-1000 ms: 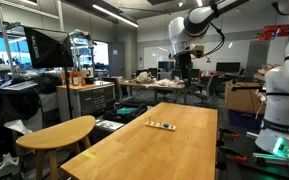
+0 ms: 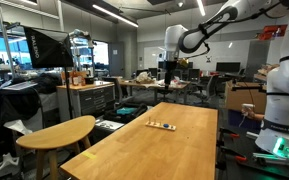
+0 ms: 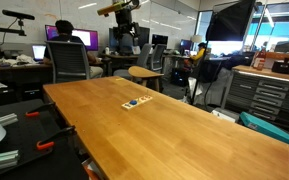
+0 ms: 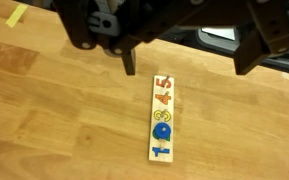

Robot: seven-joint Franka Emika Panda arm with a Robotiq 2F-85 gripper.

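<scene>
A small wooden number board [image 4: 162, 120] with coloured digits 1 to 5 lies flat on the table [image 4: 84, 110]; in the wrist view it sits just below the gap between the fingers. The same number board [image 2: 161, 126] shows small on the tabletop in exterior view 1, and as a pale strip, the number board [image 3: 137, 102], in exterior view 2. High above the table hangs my gripper [image 2: 167, 85], well apart from the board. In the wrist view the dark fingers [image 4: 252, 52] stand wide apart, open, with nothing between them.
A wooden stool with a half-round seat stands left of the main table. Chairs [image 3: 70, 60] and a bench with drawers [image 3: 269, 95] surround it. A yellow strip [image 4: 17, 15] lies at the wrist view's upper left. Most of the tabletop is clear.
My gripper has moved left in exterior view 1 and sits slightly lower than before. The number board has stayed where it was.
</scene>
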